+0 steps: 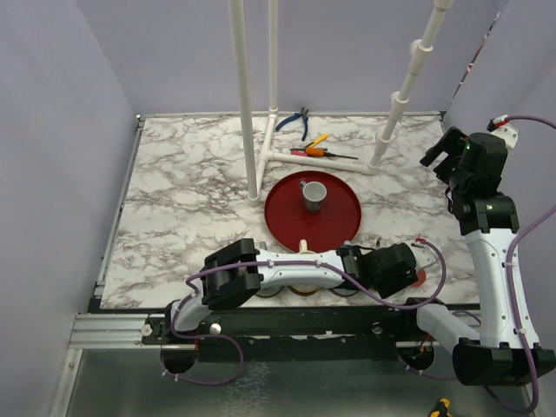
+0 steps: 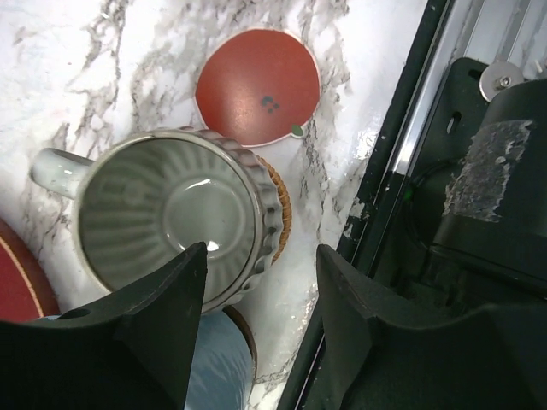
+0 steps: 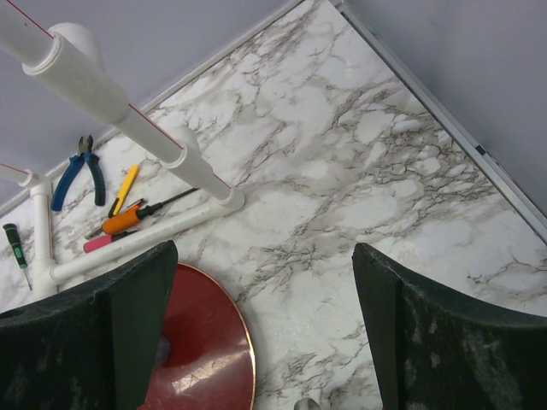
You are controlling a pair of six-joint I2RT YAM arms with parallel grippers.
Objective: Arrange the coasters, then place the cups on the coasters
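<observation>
In the left wrist view a grey-green ribbed cup sits on a cork coaster, beside a round red coaster with a white rim. My left gripper is part open over the cup's rim, one finger above the cup, the other over the marble beside it. In the top view the left gripper hides most of that cup; the red coaster shows at its right. My right gripper stands open above the back right of the table, nothing between its fingers.
A red tray holds a grey mug. More cups stand along the front edge under the left arm, one blue. White pipes and tools lie at the back. The table's left half is otherwise clear.
</observation>
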